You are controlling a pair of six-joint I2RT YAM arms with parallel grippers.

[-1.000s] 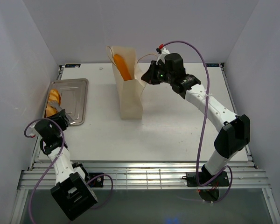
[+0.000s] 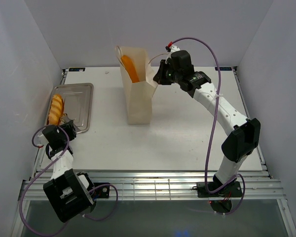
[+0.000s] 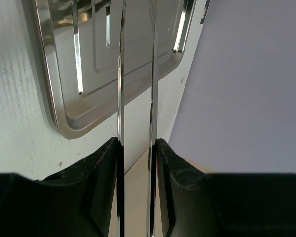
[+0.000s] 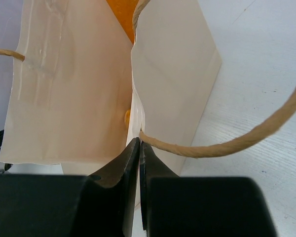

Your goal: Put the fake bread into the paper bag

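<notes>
A golden loaf of fake bread (image 2: pixel 56 106) lies on the left side of the metal tray (image 2: pixel 83 94), with my left gripper (image 2: pixel 67 120) beside its lower end. In the left wrist view, the gripper's long metal fingers (image 3: pixel 121 84) are over the tray, slightly apart, no bread visible between them. The paper bag (image 2: pixel 138 106) stands upright in the middle, an orange piece of bread (image 2: pixel 129 69) inside. My right gripper (image 2: pixel 159 79) is shut on the bag's right rim by the handle, as the right wrist view (image 4: pixel 138 143) shows.
Walls close the table in at left, right and back. The white table (image 2: pixel 187 138) is clear in front of the bag and to its right. The left arm reaches along the table's left edge.
The right gripper and bag's top have shifted slightly right and toward the back. The left arm has swung slightly, its gripper moving a little at the bread's lower end.
</notes>
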